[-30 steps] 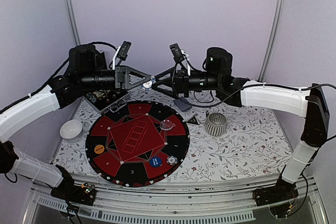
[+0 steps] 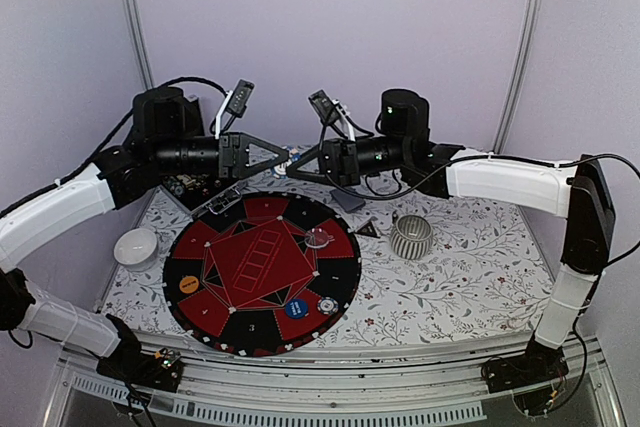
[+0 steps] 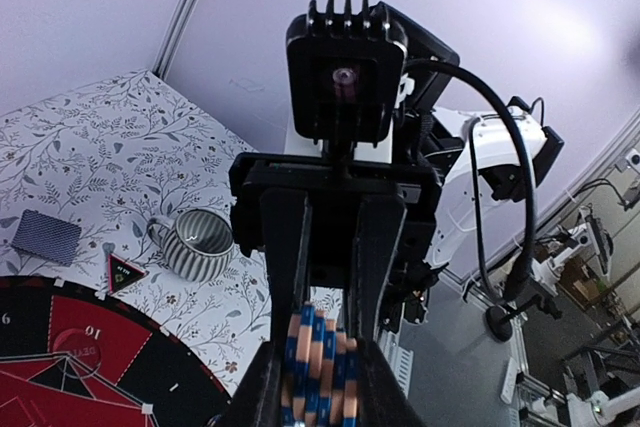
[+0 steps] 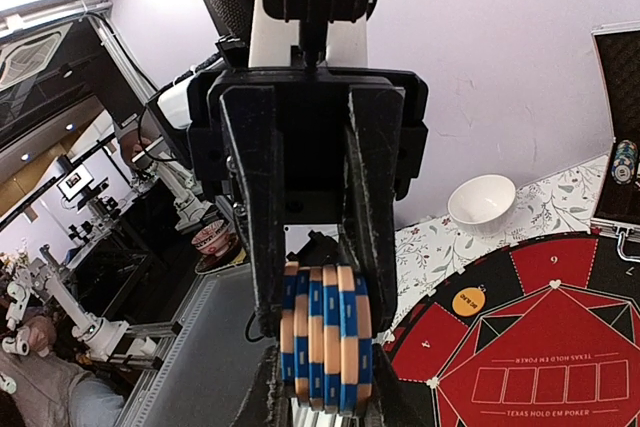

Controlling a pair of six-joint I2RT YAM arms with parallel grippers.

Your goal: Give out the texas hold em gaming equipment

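A short stack of blue-and-peach poker chips [image 4: 325, 342] is held in the air between both arms, above the far edge of the round red-and-black poker mat [image 2: 240, 247]. From the left, my left gripper [image 2: 283, 160] is shut on the stack; from the right, my right gripper [image 2: 296, 169] is shut on it too. In the left wrist view the chips [image 3: 320, 367] show on edge between the fingers. On the mat lie an orange disc [image 2: 189, 285], a blue disc [image 2: 296, 308], a clear disc [image 2: 317, 238] and a white-and-black chip [image 2: 328, 305].
A white bowl [image 2: 136, 247] stands left of the mat, and an open chip case [image 2: 195, 190] sits behind it. To the right are a striped mug [image 2: 411, 237], a small black triangle [image 2: 368, 229] and a card deck [image 2: 347, 201]. The right side of the table is bare except for the mug, triangle and card deck.
My right gripper has moved left onto the chip stack and its open fingers have closed around it. The left arm has barely moved.
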